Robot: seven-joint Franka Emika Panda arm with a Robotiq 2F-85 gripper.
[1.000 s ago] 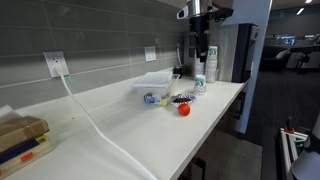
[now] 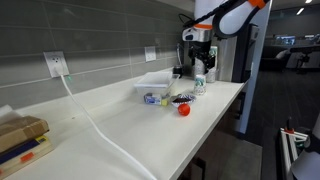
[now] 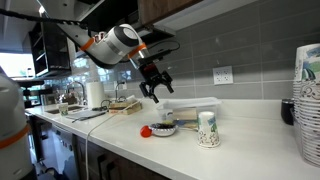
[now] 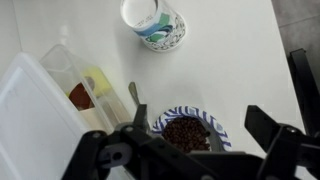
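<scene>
My gripper is open, its two dark fingers wide apart with nothing held between them. In the wrist view, a blue-and-white patterned bowl [image 4: 172, 112] holding dark brown beans lies beneath the fingers. A white cup with a green and blue print [image 4: 163, 34] stands beyond it. Between the bowl and a clear container [image 4: 66, 66] rests a spoon [image 4: 134, 94]. In exterior view 2, the gripper [image 3: 161, 92] hangs well above the counter, apart from the bowl [image 3: 163, 125] and the cup [image 3: 207, 129].
A red round object [image 2: 184, 110] sits near the counter's front edge. Behind the bowl stands a white bin [image 2: 153, 84]. Several stacked cups [image 3: 307, 75] rise at the right. A white cable [image 2: 95, 120] runs along the counter [image 2: 115, 137], whose middle is mostly bare.
The arm has shifted its pose above the counter, and more of its white links now show at the top in exterior view 1. The objects on the counter have not moved.
</scene>
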